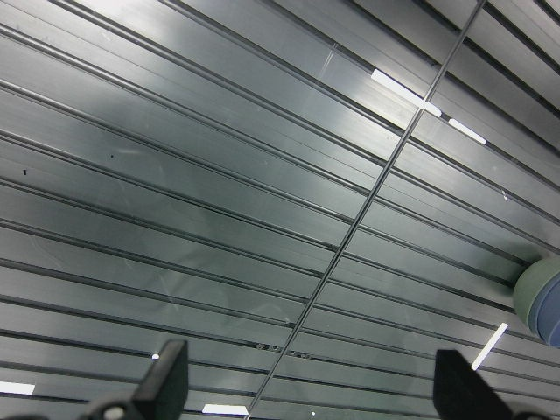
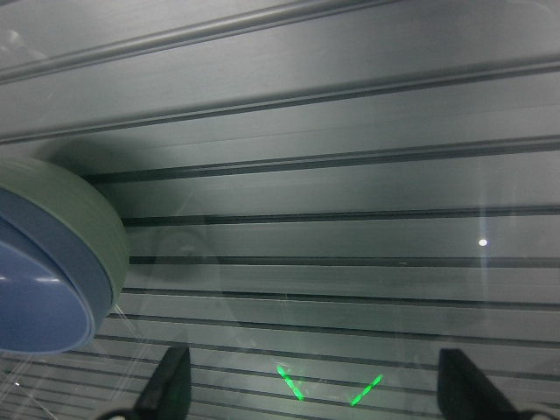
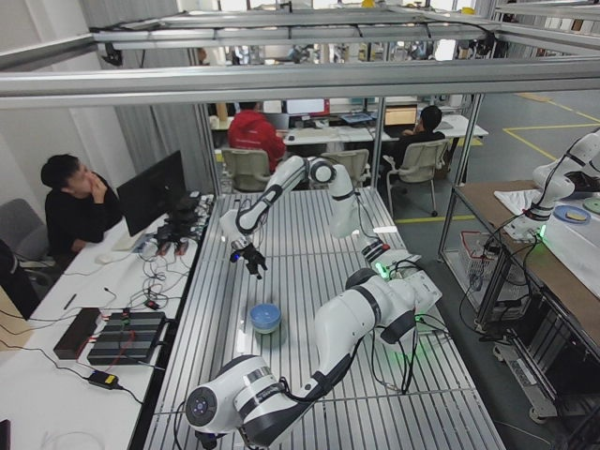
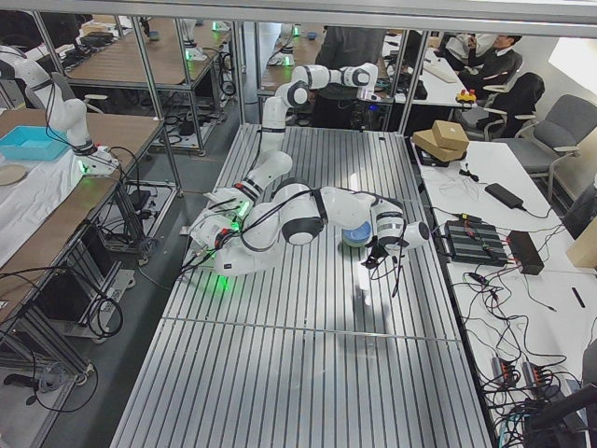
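A blue bowl set in a green one (image 3: pixel 265 315) (image 4: pixel 356 235) (image 1: pixel 532 297) (image 2: pixel 52 254) sits on the slatted metal table (image 3: pixel 216 356). My right gripper (image 3: pixel 248 261) hangs near it, open and empty, with the bowls at the left of its wrist view. My left gripper is also open and empty, its fingers wide apart over bare slats, the bowls at that view's right edge. In the camera left view the left arm's wrist is low in the foreground, its fingers mostly hidden.
A white desk (image 3: pixel 56 403) with a monitor (image 3: pixel 150 192), power units (image 3: pixel 127 337) and cables runs beside the table, where a person sits. Much of the slatted table is clear. Metal frame beams cross overhead.
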